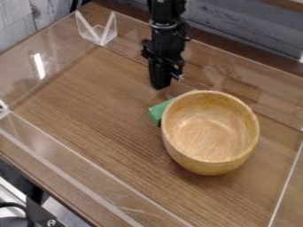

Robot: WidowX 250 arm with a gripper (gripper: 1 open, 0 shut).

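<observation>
The black robot arm (pixel 166 35) reaches down from the top centre, its gripper (pixel 159 82) low over the wooden table, shut with nothing visible between its fingers. Below and right of it a green object (pixel 159 110) lies on the table, partly hidden behind a large tan bowl (pixel 211 154) at the lower right.
A clear plastic container (pixel 95 28) stands at the upper left. The table's left and middle (pixel 83 124) are bare. Dark cables show at the bottom left corner.
</observation>
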